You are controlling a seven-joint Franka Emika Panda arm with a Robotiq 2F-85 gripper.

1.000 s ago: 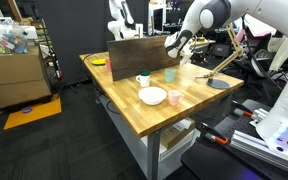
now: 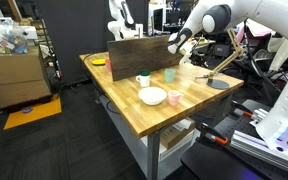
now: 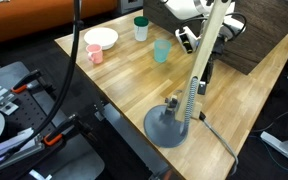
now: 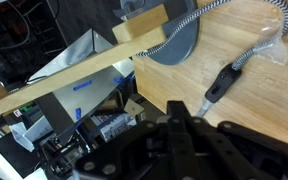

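My gripper is at the bottom of the wrist view, dark and shut, with nothing clearly visible between its fingers. Just beyond it in that view lies a black handle-like piece [image 4: 222, 84] with a braided cord [image 4: 262, 48] running from it over the wooden table. In exterior view 2 the white arm [image 3: 186, 9] reaches over the far side of the table, its lower end partly hidden by the wooden lamp pole [image 3: 210, 45]. Whether the gripper touches the black piece is unclear.
The lamp's round grey base [image 3: 164, 127] stands near the table edge. A white bowl [image 2: 152, 96], a pink cup [image 2: 174, 98], a teal cup [image 2: 170, 75] and a white mug [image 2: 142, 81] are on the table [image 2: 134, 108]. A dark brown panel [image 2: 134, 58] lines the back.
The arm's lower end has shifted slightly at the far end of the table. The cups, bowl and lamp stay where they were.
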